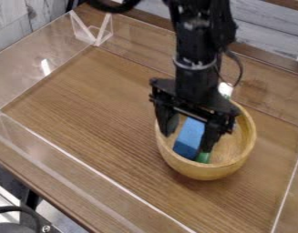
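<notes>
A round wooden bowl (207, 164) sits on the table at the right of the camera view. In it lie a blue block (189, 136) and a green object (203, 157), mostly hidden behind the block and gripper. My black gripper (191, 121) hangs over the bowl with its fingers apart, one on each side near the blue block, reaching down into the bowl.
The wooden table (78, 136) is bare at the left and front. The white end of the green object shows at the bowl's back rim, partly hidden by my arm. A clear plastic piece sits at the back left edge.
</notes>
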